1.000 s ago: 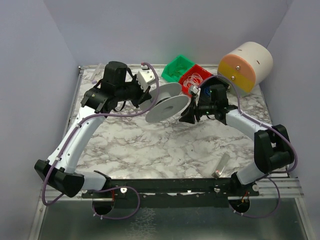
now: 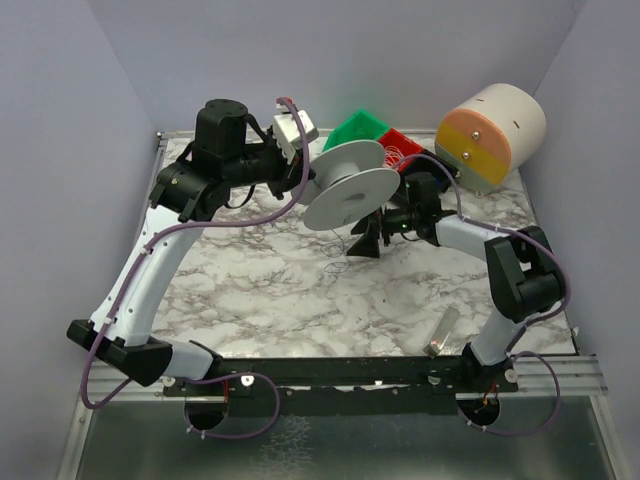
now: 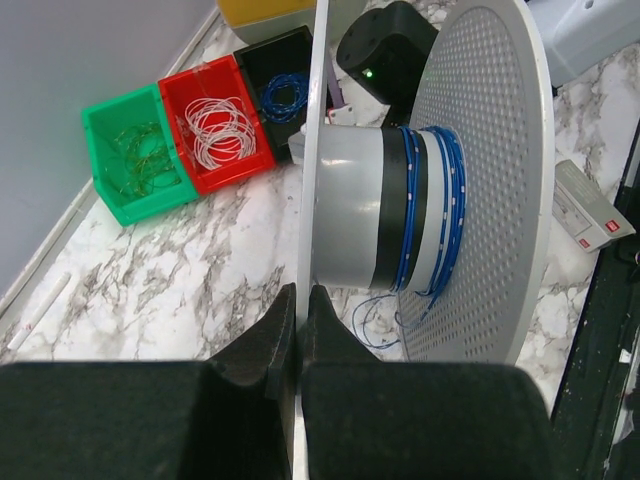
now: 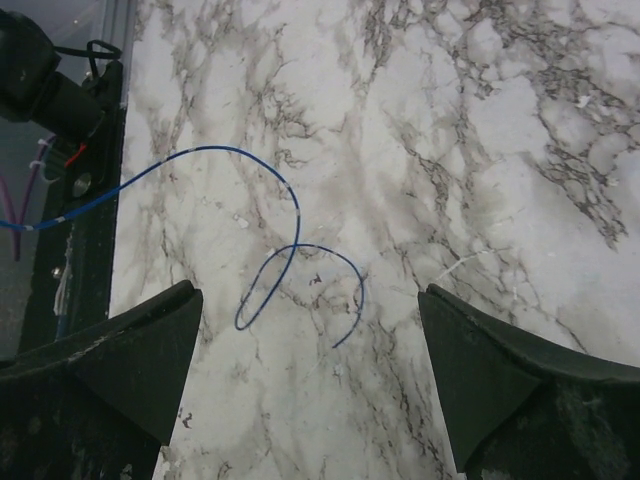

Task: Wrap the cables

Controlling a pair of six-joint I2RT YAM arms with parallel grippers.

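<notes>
My left gripper is shut on the thin flange of a white spool point(image 2: 350, 200), which hangs tilted above the table. Blue cable point(image 3: 455, 200) circles the hub between the two flanges point(image 3: 490, 150), beside a black band point(image 3: 391, 210). From the spool a loose blue tail point(image 4: 292, 190) drops to the marble tabletop and curls in a loop, its free end lying between my right gripper's spread fingers point(image 4: 150, 350). That right gripper point(image 2: 366, 238) is open beneath the spool's right side, holding nothing.
Behind the spool stand a green bin point(image 3: 140, 160), a red bin point(image 3: 215, 125) with white cable, and a black bin point(image 3: 262, 55) with blue cable. A large cylinder point(image 2: 490, 135) fills the back right corner. A small box point(image 2: 441, 331) lies near the front; a thin white stick lies at the back, left of the green bin.
The spool and left gripper have shifted to the right and upwards. My right gripper has moved left and down. More of the cable tail shows on the table.
</notes>
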